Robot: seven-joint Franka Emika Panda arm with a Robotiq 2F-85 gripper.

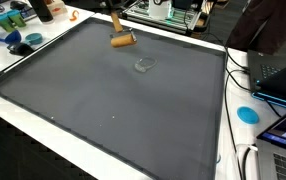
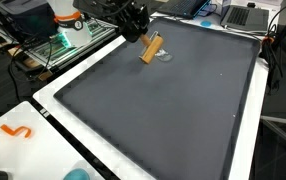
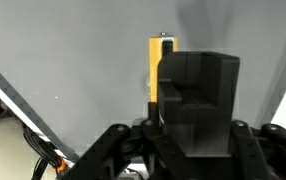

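A tan, roller-like cylinder (image 1: 123, 40) is held in my gripper above the far part of the dark grey board (image 1: 113, 95), slightly tilted. Just behind it, the roller's orange upright handle comes down to the cylinder. From the other side, the tan cylinder (image 2: 152, 47) stands out at a slant beside my black gripper (image 2: 143, 42), which appears shut on it. Looking down from the wrist, orange pieces (image 3: 154, 70) flank a narrow grey strip, and a large black blurred part covers much of the lower middle. Exact contact at the fingertips is hidden.
A clear round piece (image 1: 144, 64) lies on the board, right of the cylinder. Beyond the board's right edge are a blue disc (image 1: 248, 115) and laptops (image 1: 281, 150). Bowls and tools crowd the far left. The board's near half is bare.
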